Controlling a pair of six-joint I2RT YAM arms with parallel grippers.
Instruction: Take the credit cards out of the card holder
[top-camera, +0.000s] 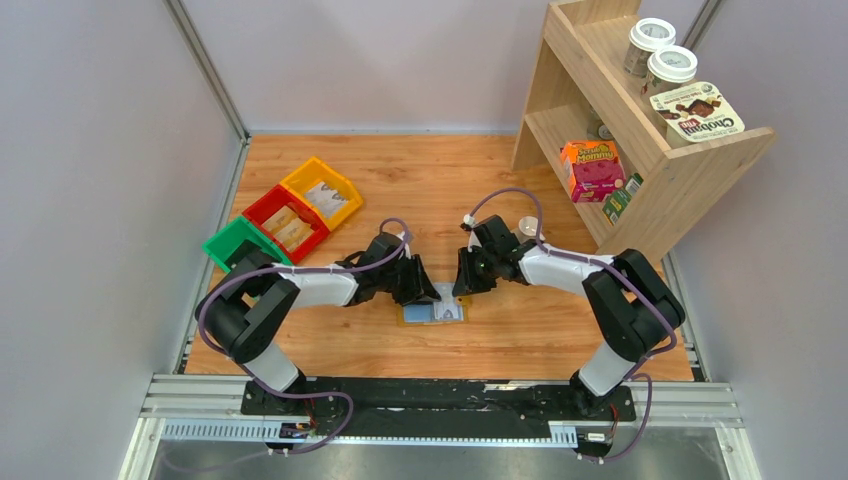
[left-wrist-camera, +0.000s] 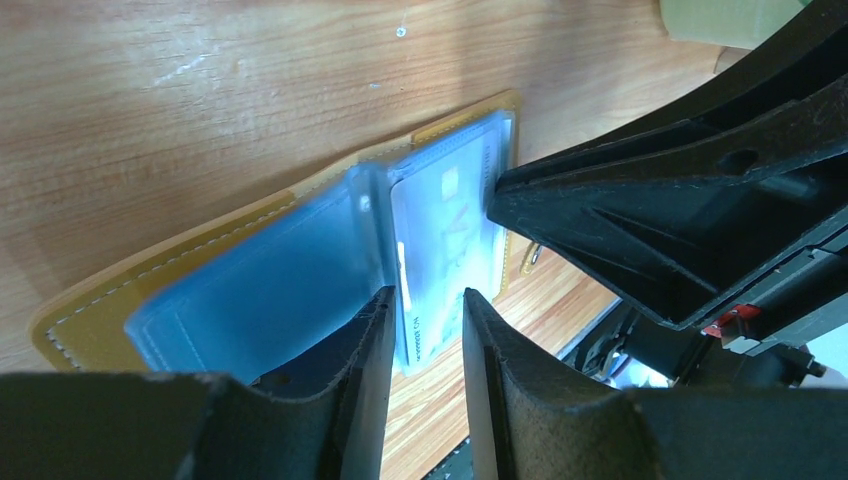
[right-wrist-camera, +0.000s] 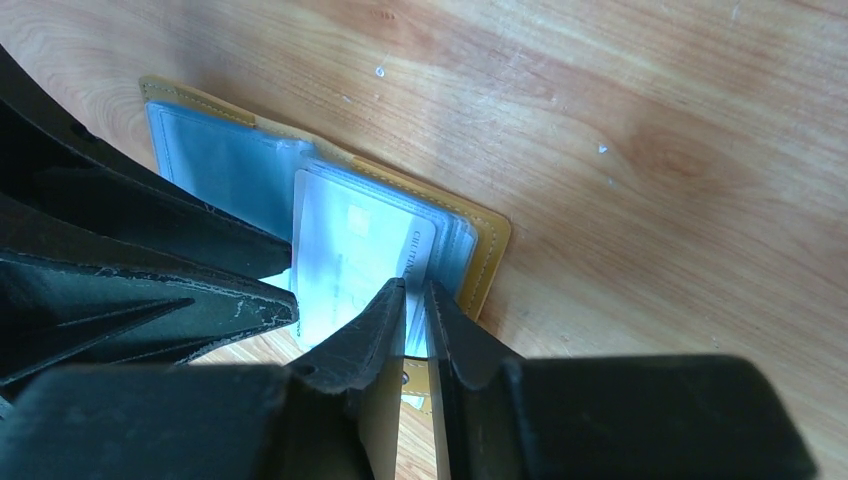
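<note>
The card holder, a tan wallet (top-camera: 466, 312) with blue clear sleeves (left-wrist-camera: 270, 280), lies spread open on the table. A pale card (right-wrist-camera: 345, 255) with a chip sits in the right-hand sleeves, facing up. At the card's near edge my left gripper is part open, its fingertips apart on either side of the sleeve edge; whether they touch it is hard to see. My right gripper is shut at the holder's right side, with the edge of the sleeves seemingly between its fingers; its tip meets that edge in the left wrist view.
Green (top-camera: 232, 236), red (top-camera: 262, 208) and yellow (top-camera: 345, 187) bins stand at the left back. A wooden shelf (top-camera: 690, 190) with boxes and cups occupies the right back. A small white-lidded jar (top-camera: 528, 225) is behind the right arm. Table in front is bare.
</note>
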